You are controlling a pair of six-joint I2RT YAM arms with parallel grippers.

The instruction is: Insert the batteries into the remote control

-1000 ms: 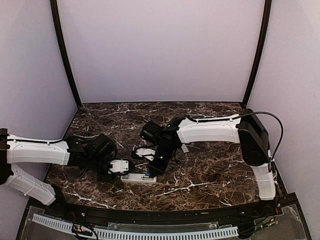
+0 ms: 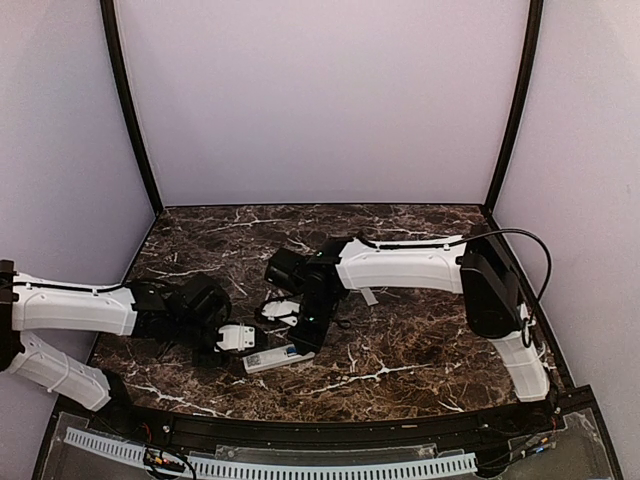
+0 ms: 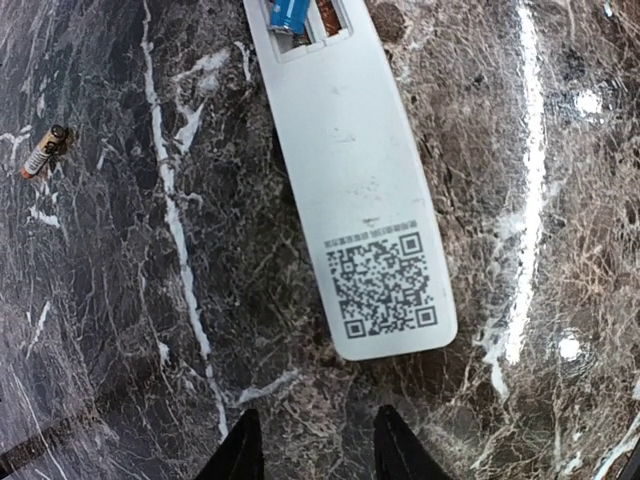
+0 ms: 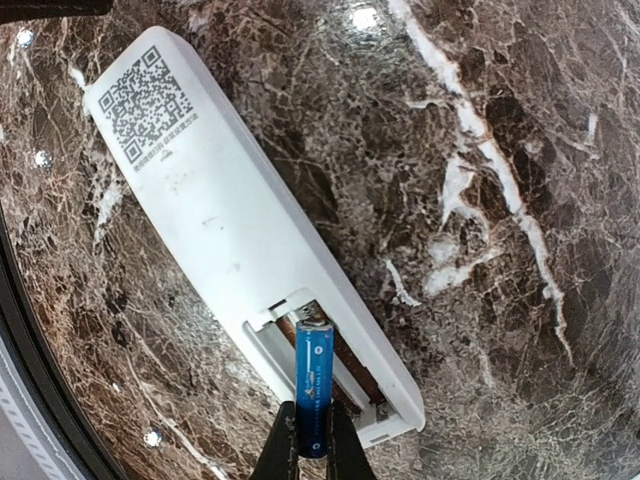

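Observation:
The white remote control [image 2: 273, 358] lies back up near the table's front, its QR-code end toward my left gripper. A blue battery [image 4: 314, 380] is pinched at its lower end by my right gripper, slanting across the open battery compartment; its upper end is by the compartment's inner edge. It does not lie along either slot. Whether it touches the remote is hard to tell. My left gripper stands apart from the remote's QR-code end, its fingers parted and nothing between them.
Another small battery [image 3: 45, 151] rests on the marble table to one side of the remote. A light flat piece [image 2: 368, 296] lies behind the right gripper, perhaps the cover. Bare table stretches to the right and behind.
The remote has turned from lying level to a slant, its compartment end now higher in the top view. My left gripper moved slightly left. The right gripper shifted slightly left.

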